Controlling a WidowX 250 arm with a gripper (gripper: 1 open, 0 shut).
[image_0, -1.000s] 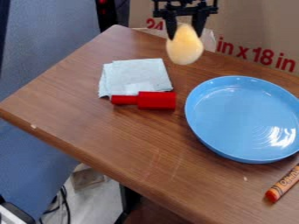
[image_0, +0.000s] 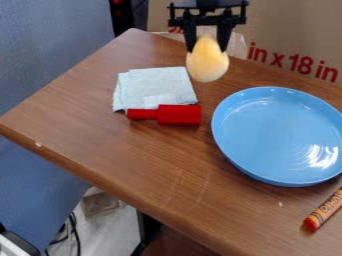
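Note:
My black gripper is at the top middle of the camera view, above a pale yellow, rounded object that hangs just beneath it over the back of the table; whether the fingers are shut on it is hard to make out. A folded light cloth lies left of that, with a red object with a narrow handle along its front edge. A blue plate sits on the right.
An orange crayon lies at the right front edge. The wooden table is clear on the left and front. A cardboard box stands behind it.
My gripper and the yellow object have shifted slightly left and down since a second ago. The things on the table have not moved.

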